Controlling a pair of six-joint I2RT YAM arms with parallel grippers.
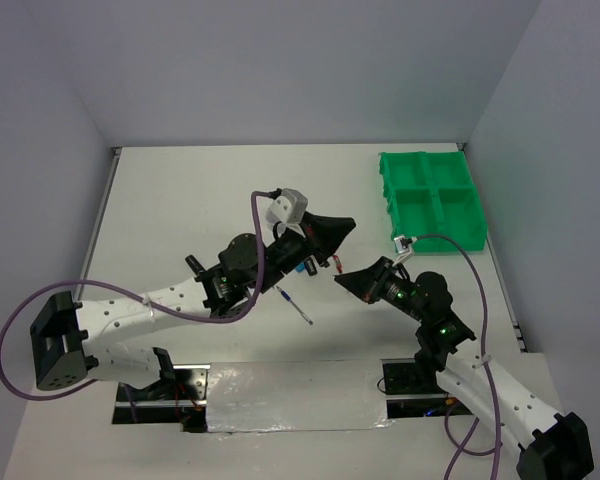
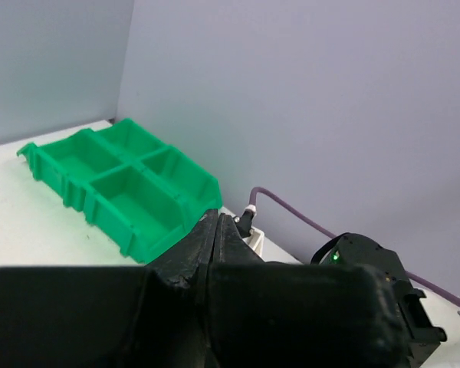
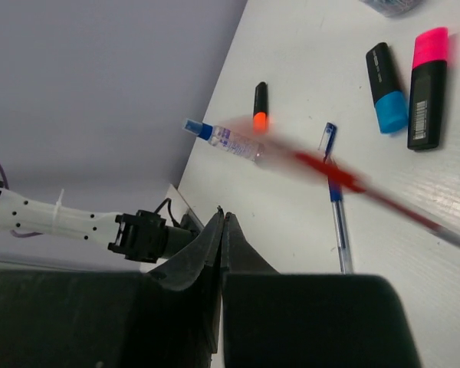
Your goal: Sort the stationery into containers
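My left gripper is shut in its wrist view; anything between its fingers is hidden. In the top view it is above and left of my right gripper, also shut, with no held thing clearly showing. A red pen (image 1: 338, 264) appears between the grippers, blurred across the right wrist view; which gripper holds it, if either, I cannot tell. Two blue pens (image 3: 339, 230), a black-and-blue highlighter (image 3: 391, 111), a black-and-pink one (image 3: 428, 111), an orange-and-black one (image 3: 261, 107) and a clear bottle (image 3: 230, 143) lie on the table.
The green divided container (image 1: 430, 160) stands at the back right, beyond my right arm. A clear cup (image 3: 391, 6) shows at the top of the right wrist view. The left part of the table is largely clear; walls border it.
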